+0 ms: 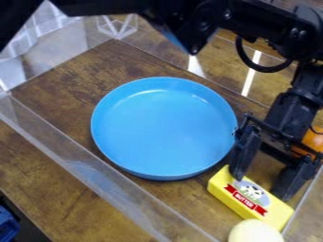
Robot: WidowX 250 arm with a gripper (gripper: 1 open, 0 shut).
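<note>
A yellow butter box (250,196) with a red label lies on the wooden surface at the lower right. My black gripper (265,165) is low over its upper part, fingers pointing down; whether they touch or straddle the box is hard to tell. A blue plate (161,128) sits to the left of the gripper.
A pale egg-like object (255,233) is at the bottom edge below the box. An orange object (311,141) is partly hidden behind the gripper. A clear plastic wall (101,180) runs along the left side. Bare wood lies above left of the plate.
</note>
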